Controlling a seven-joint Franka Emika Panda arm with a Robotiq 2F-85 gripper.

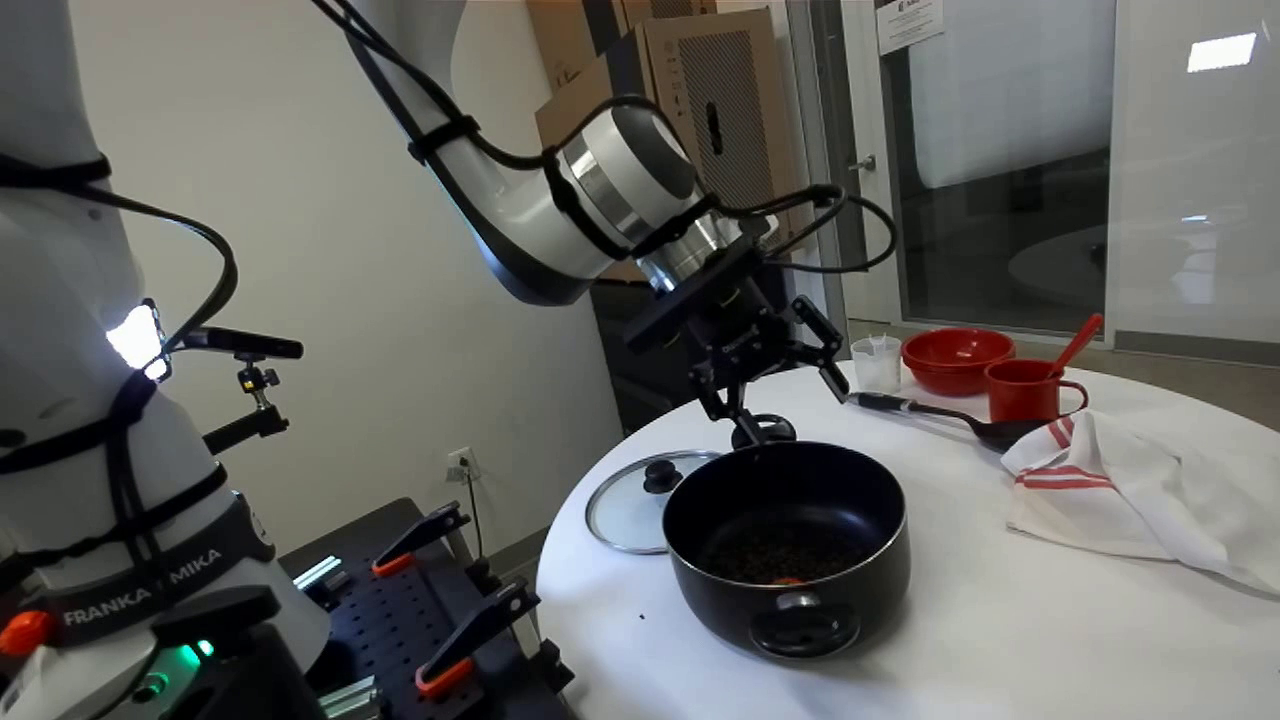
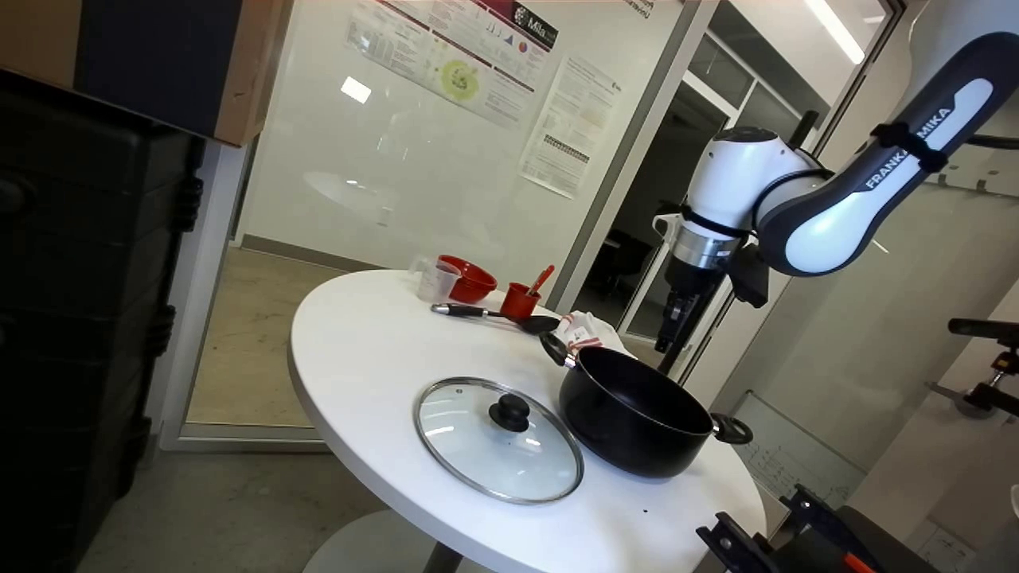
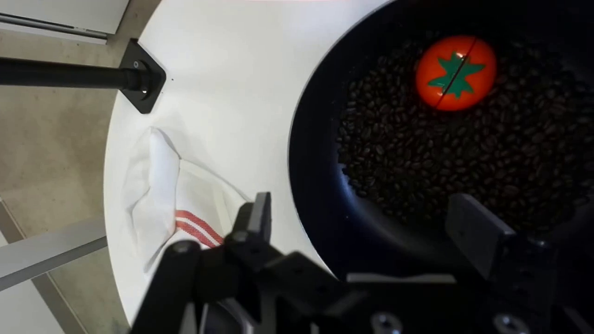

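Observation:
A black two-handled pot (image 1: 786, 516) stands on the white round table, dark beans (image 3: 445, 150) covering its bottom. On the beans lies a red-orange toy tomato (image 3: 456, 72) with a green leaf mark; only a sliver of it shows in the first exterior view. My gripper (image 1: 792, 408) is open above the far side of the pot, its fingers spread wide with nothing between them. In the wrist view one finger (image 3: 477, 234) appears over the pot's inside and the other over the table by the cloth. The tomato is apart from both fingers.
A glass lid (image 2: 498, 439) lies beside the pot. Farther off are a black spoon (image 1: 948, 414), red bowls (image 1: 957, 360), a red mug (image 1: 1023, 391), a clear cup (image 1: 876, 364) and a white striped cloth (image 1: 1128, 492). The table's front right is bare.

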